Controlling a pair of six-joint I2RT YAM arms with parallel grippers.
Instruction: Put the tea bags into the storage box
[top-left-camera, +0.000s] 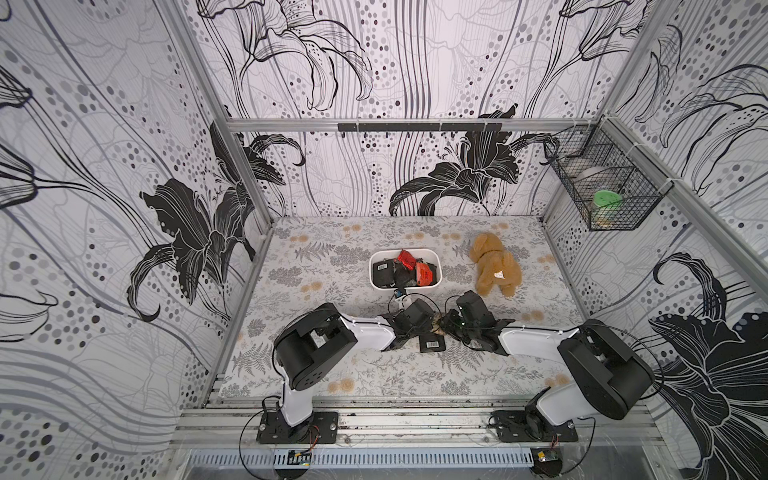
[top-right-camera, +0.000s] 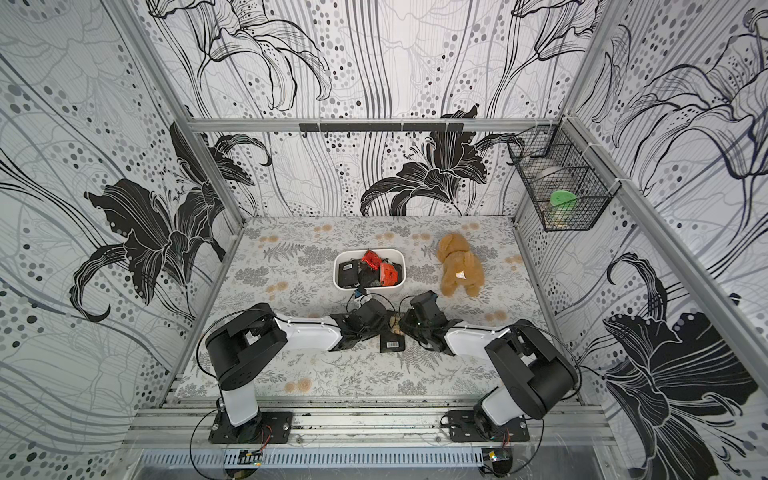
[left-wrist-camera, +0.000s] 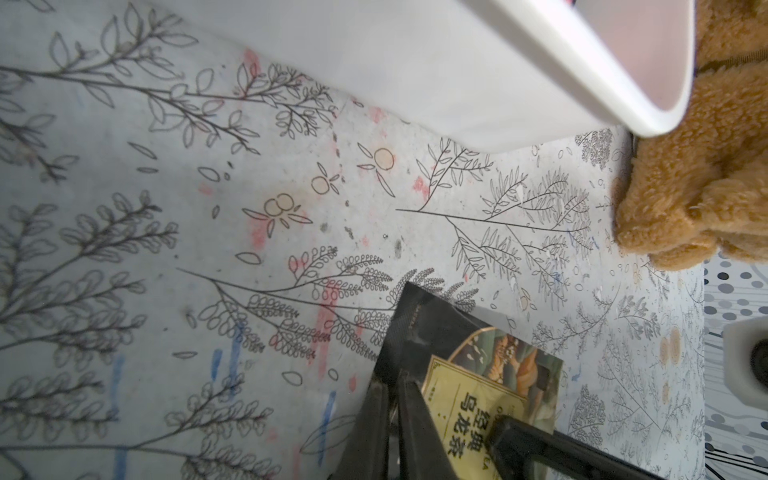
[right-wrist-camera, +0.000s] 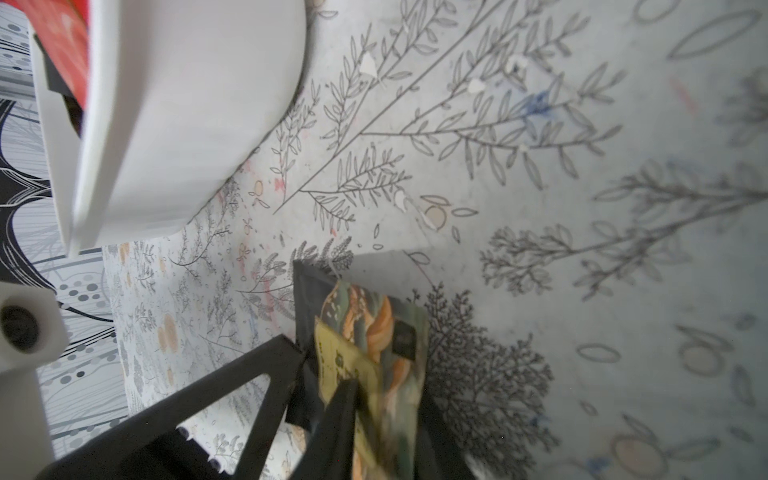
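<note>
A dark tea bag with a yellow label (left-wrist-camera: 512, 376) is between my two grippers, over the table just in front of the storage box. My left gripper is shut on its left edge. From the other side my right gripper reaches around the bag, its fingers apart with the bag's printed face between them. A black tea bag with a white label (top-left-camera: 432, 344) lies flat on the table just below the grippers. The white storage box (top-left-camera: 372, 280) holds several black and red tea bags (top-left-camera: 424, 274).
A brown plush toy (top-left-camera: 497, 268) lies right of the box. On the right wall hangs a wire basket (top-left-camera: 616, 172) with a green item (top-left-camera: 607, 199). The left side of the table is clear. The two grippers nearly meet.
</note>
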